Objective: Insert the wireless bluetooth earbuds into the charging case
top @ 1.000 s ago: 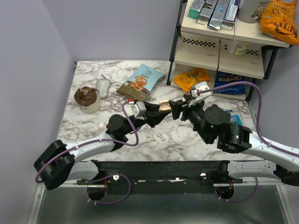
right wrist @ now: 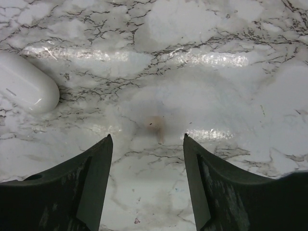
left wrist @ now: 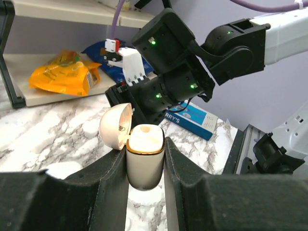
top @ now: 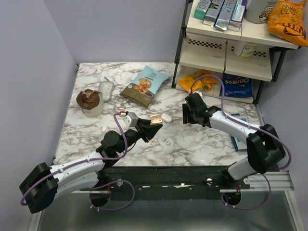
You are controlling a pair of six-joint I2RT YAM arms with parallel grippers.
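Observation:
My left gripper is shut on the beige charging case [left wrist: 144, 175], whose lid [left wrist: 115, 126] stands open. The case is held above the table, near its middle in the top view. My right gripper is open and points down at the marble, its fingers [right wrist: 98, 163] wide apart with nothing between them. Under its fingertips a small beige earbud [right wrist: 155, 123] lies on the table, faint against the marble. In the top view the right gripper hides that spot. Small white earbuds [top: 167, 141] lie near the table's middle.
A white rounded case [right wrist: 26, 84] lies left of the earbud. Behind are a chip bag [top: 144, 85], a grey pouch [top: 106, 89] and a brown-topped pot [top: 90, 102]. Shelves [top: 226, 62] stand at the back right, a blue box [top: 238, 137] at the right edge.
The left gripper has drawn left and forward slightly, still holding the case.

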